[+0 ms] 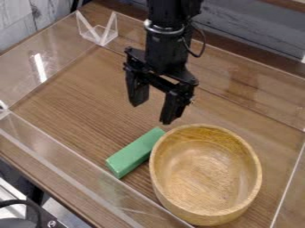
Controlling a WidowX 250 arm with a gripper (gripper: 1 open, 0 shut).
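My black gripper [158, 96] hangs in the upper middle of the camera view, open, above the wooden table. A green block [134, 151] lies below it at the lower middle, just left of a large cream oval bowl [202, 178] at the lower right.
A clear plastic V-shaped piece [98, 25] sits at the back left near the table's edge. The table's middle is clear, as is the area right of the gripper.
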